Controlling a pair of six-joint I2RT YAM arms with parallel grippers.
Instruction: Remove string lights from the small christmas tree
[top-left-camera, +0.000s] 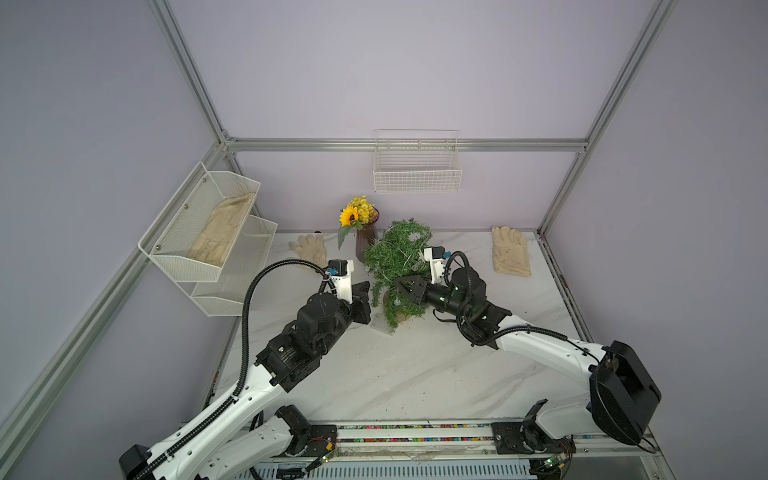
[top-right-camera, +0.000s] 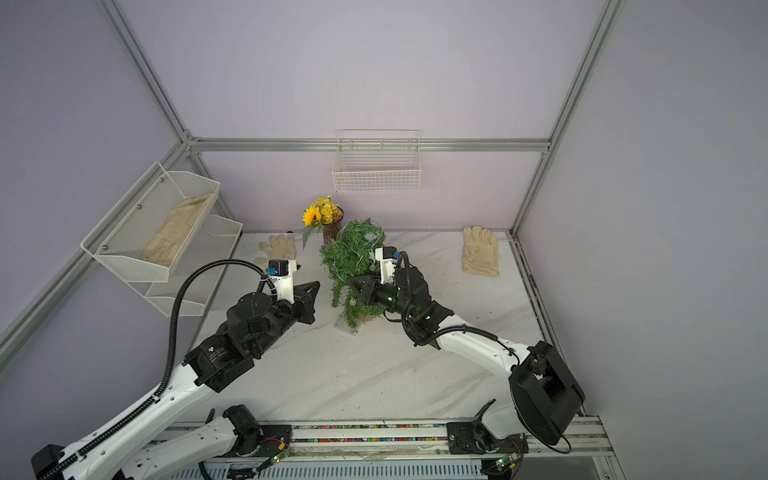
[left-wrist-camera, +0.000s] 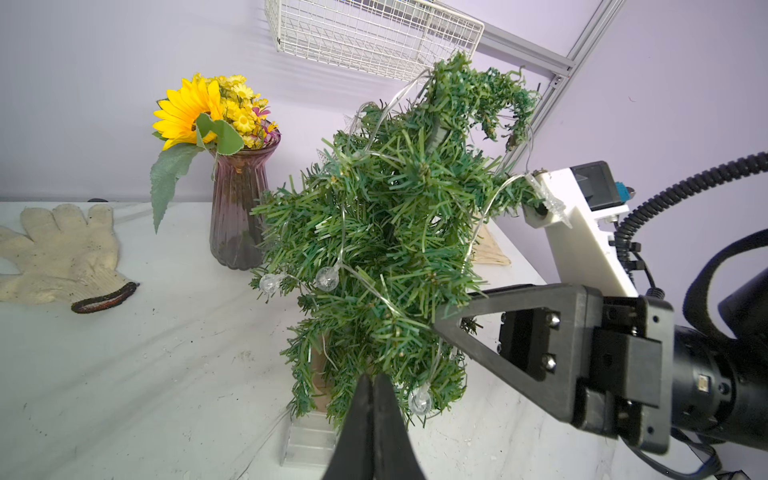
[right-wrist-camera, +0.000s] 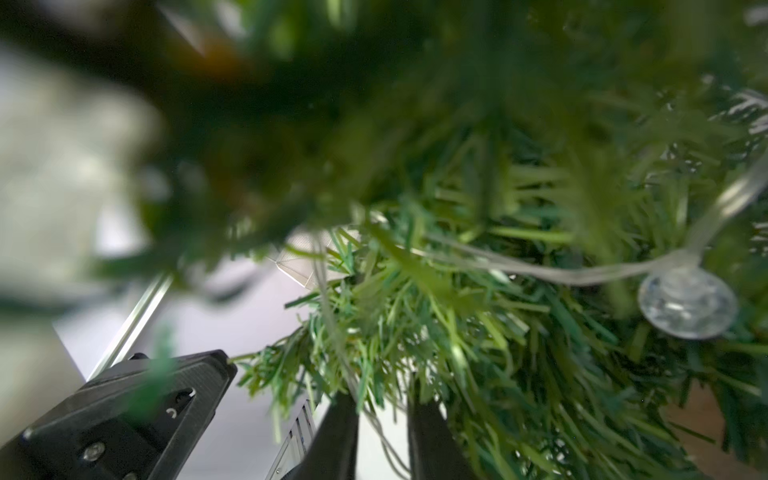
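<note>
The small green tree carries string lights, with clear bulbs on thin wire, including a bulb (right-wrist-camera: 686, 302) beside a wire strand in the right wrist view. My left gripper is shut in front of the tree, nothing visible between its fingers. My right gripper reaches into the foliage on the tree's right, its fingertips apart, with loose wire running between them; foliage partly hides them.
A vase of flowers (top-left-camera: 365, 240) stands behind-left of the tree. Gloves (top-left-camera: 510, 252) lie at back right and back left. White baskets (top-left-camera: 417, 180) hang on the walls. The front table is clear.
</note>
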